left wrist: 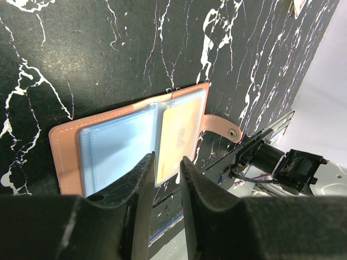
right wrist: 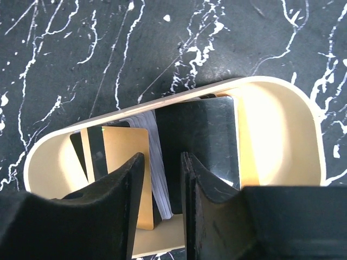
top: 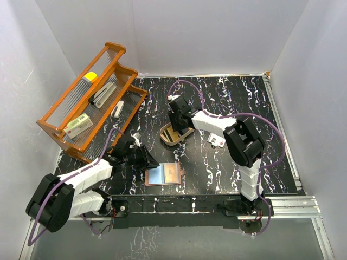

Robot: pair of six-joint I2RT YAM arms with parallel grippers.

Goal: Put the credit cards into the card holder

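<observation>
A tan leather card holder (left wrist: 96, 119) lies spread flat near the table's front edge, with a blue side and a clear-windowed side. Above it my left gripper stands open, nothing between its fingers. The cream oval box (right wrist: 284, 100) holds several cards. A gold card (right wrist: 127, 149) leans at its left, a bundle of grey-edged cards (right wrist: 154, 146) is in the middle, and a black card (right wrist: 200, 130) is on the right. My right gripper reaches into the box, its fingers spaced apart around the gold card's edge and the grey bundle. Whether they grip a card is unclear.
A wooden rack (top: 114, 70) with a stapler (top: 103, 93) and boxed items stands at the left. In front of the right arm lies a small white object (top: 216, 140). The table's far right is clear.
</observation>
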